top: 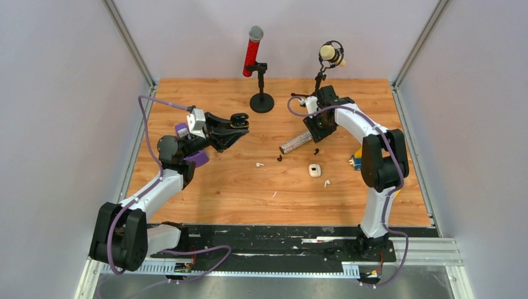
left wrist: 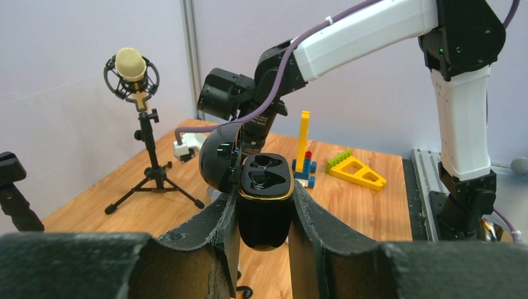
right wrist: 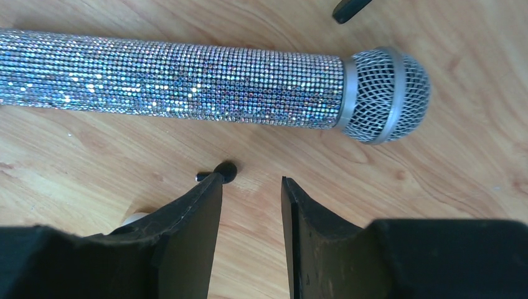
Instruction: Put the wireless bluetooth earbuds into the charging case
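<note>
My left gripper is shut on a black charging case (left wrist: 266,218), held up above the left part of the table with its lid flipped open; two glossy hollows show inside. Two black earbuds lie on the wood: one black earbud (top: 279,157) by the near end of the glittery microphone, another black earbud (top: 316,151) to its right. My right gripper points down with a gap between its fingers and nothing in it. In the right wrist view, a black earbud (right wrist: 226,170) shows just beyond the tip of the left-hand finger.
The glittery microphone (right wrist: 187,81) lies beside the right gripper. A white case (top: 315,170) and loose white earbuds (top: 327,183) lie nearer the front. Microphone stands (top: 261,103) rise at the back, and a toy (top: 355,161) sits right. The front-left table is clear.
</note>
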